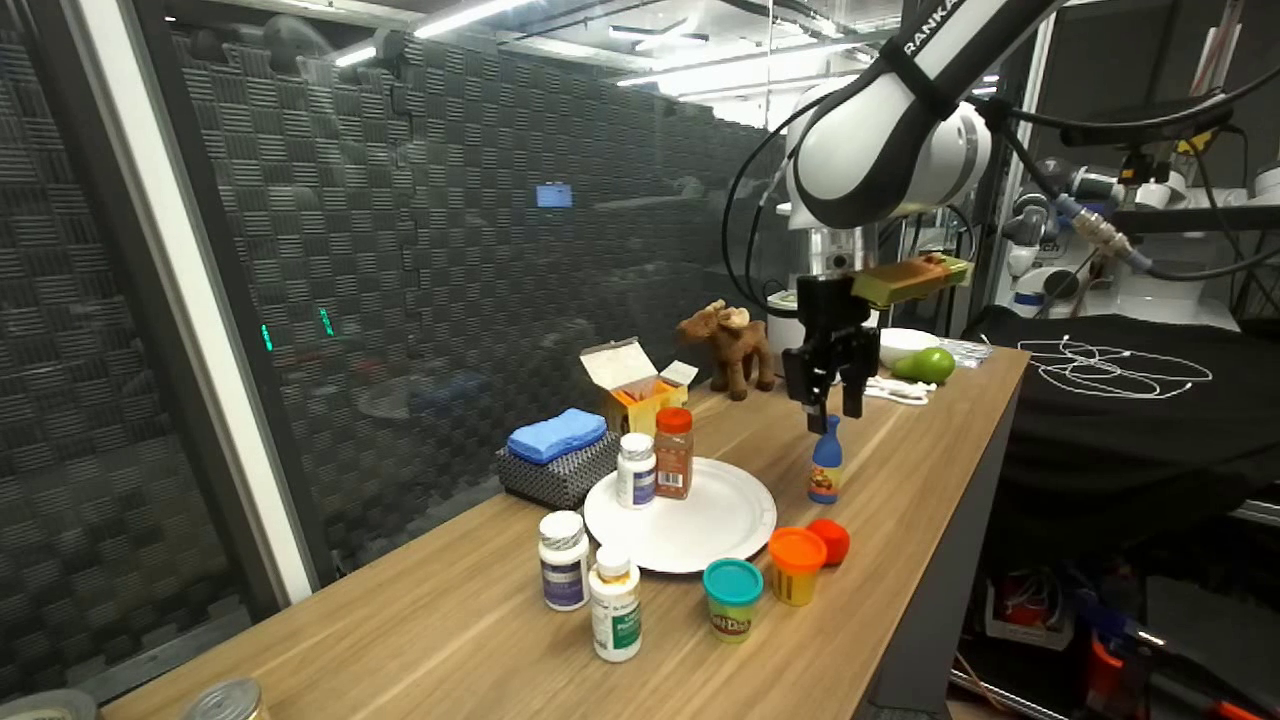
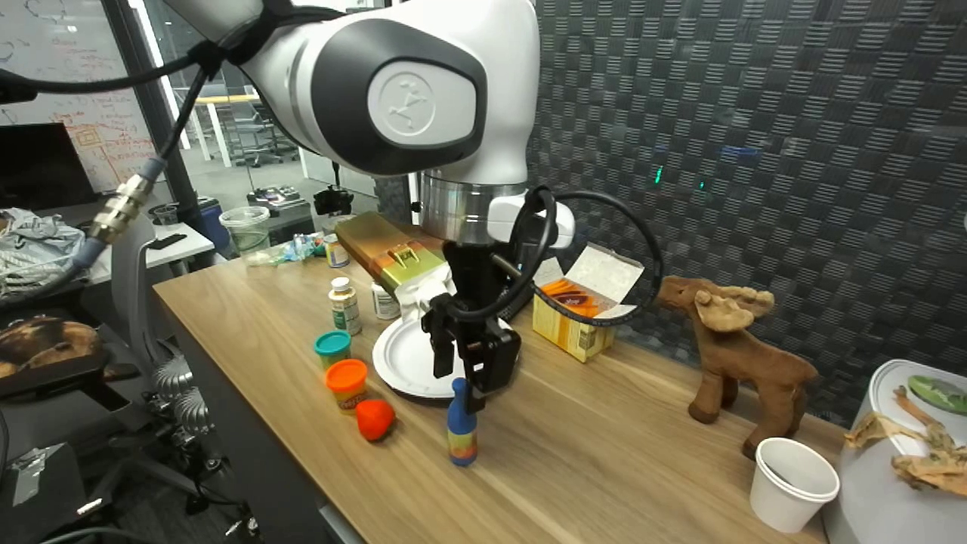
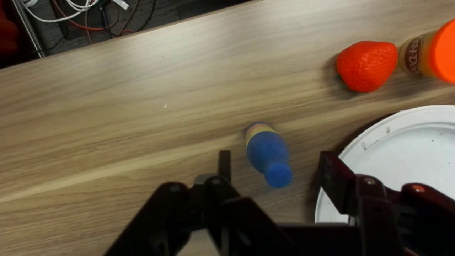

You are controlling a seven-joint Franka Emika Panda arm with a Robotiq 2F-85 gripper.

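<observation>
A small blue bottle (image 1: 825, 466) with a yellow and red label stands upright on the wooden table. My gripper (image 1: 836, 414) points down just above it, fingers apart. In the wrist view, the blue bottle (image 3: 267, 149) shows between the two fingers, with a gap on each side. Exterior view 2 has the fingertips around the height of the neck of the bottle (image 2: 461, 431); no contact is visible. Nothing is held.
Close to the bottle are a white plate (image 1: 750, 528) carrying two bottles, a red strawberry (image 3: 367, 66) and an orange-lidded tub (image 1: 795, 564). A brown toy moose (image 2: 743, 363) stands toward the wall. Bare table lies left of the bottle in the wrist view.
</observation>
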